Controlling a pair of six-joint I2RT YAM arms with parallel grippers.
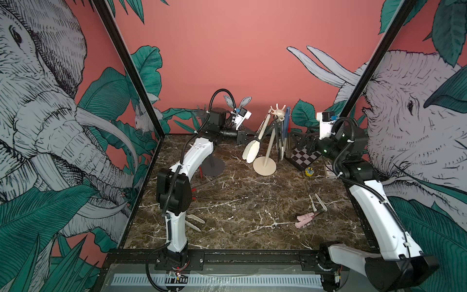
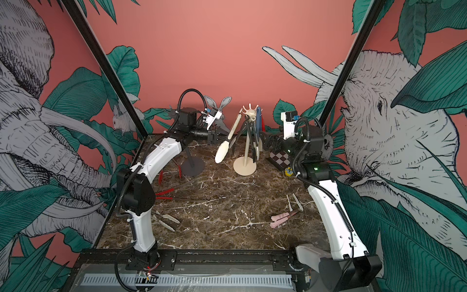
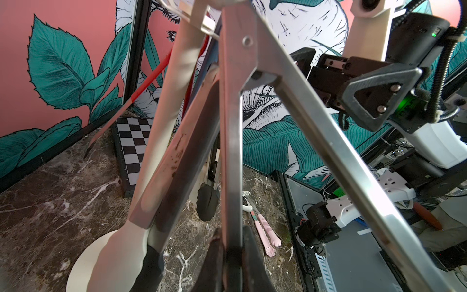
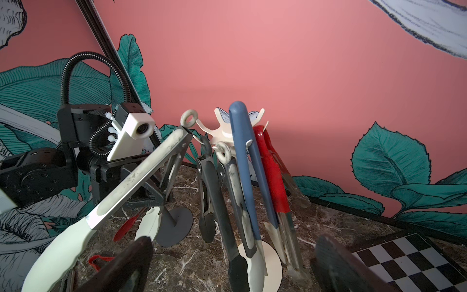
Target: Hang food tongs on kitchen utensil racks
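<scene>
Grey-and-white food tongs hang splayed in my left gripper, which is shut on one metal arm of them. In the right wrist view the pull ring of these tongs is beside a left-hand hook of the cream rack; whether it is over the hook I cannot tell. On the rack hang black tongs, blue-handled tongs and red-handled tongs. My right gripper is open to the right of the rack, apart from it, with nothing held.
A dark stand is left of the rack. A checkered board and yellow item lie below the right gripper. Pink-handled tongs lie front right, light tongs front left. The middle front of the table is clear.
</scene>
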